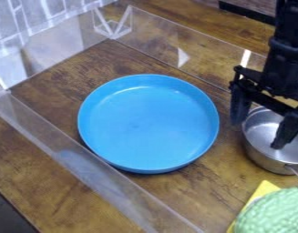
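My black gripper point(261, 119) hangs at the right of the view, open, its two dark fingers reaching down into a steel pot point(272, 155). One finger is by the pot's left rim, the other over its inside. To the left lies a large empty blue plate point(148, 123) on the wooden surface.
Clear plastic walls border the wooden area at the left and back. At the bottom right are a green knitted object point(275, 213) and a yellow item point(246, 207) beside the pot. Bare wood point(60, 191) shows at the lower left and along the top towards the right.
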